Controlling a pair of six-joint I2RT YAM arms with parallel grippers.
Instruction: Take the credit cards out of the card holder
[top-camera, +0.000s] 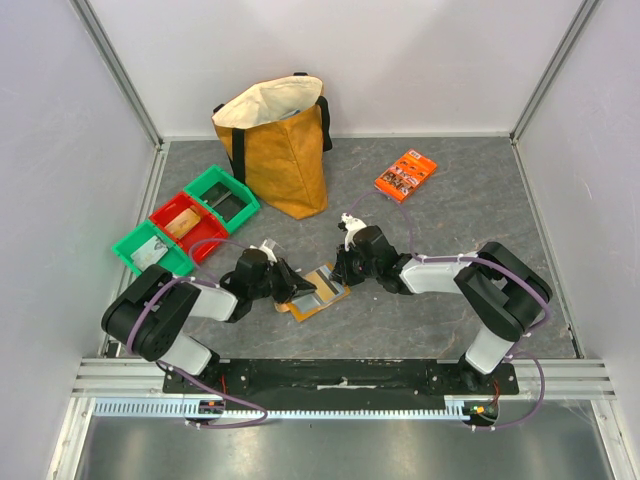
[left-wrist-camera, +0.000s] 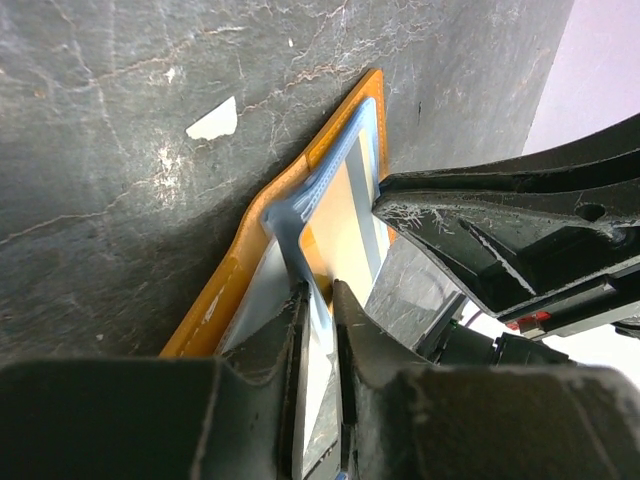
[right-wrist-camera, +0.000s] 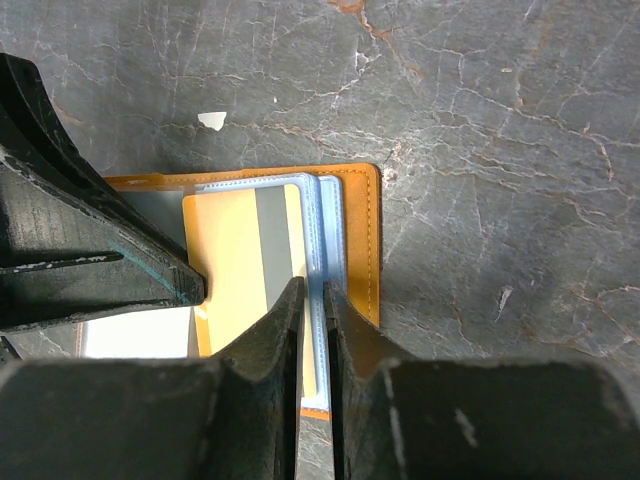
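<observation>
An open tan card holder (top-camera: 318, 300) with pale blue inner pockets lies slanted on the table between my two grippers. A cream card with a dark stripe (right-wrist-camera: 238, 240) sits in a clear-fronted pocket on its right side. At the pocket's left edge, the tips of my left gripper stand close together with a pale edge between them. My right gripper has its fingertips on either side of the pocket's blue right edge, a narrow gap apart. Whether either one clamps the edge cannot be told. Each gripper reaches into the other's wrist view.
Joined green and red trays (top-camera: 155, 219) stand at the left, and a mustard bag (top-camera: 290, 165) is behind the holder. An orange packet (top-camera: 406, 175) lies at the back right. Table to the right of the holder is bare apart from my arm.
</observation>
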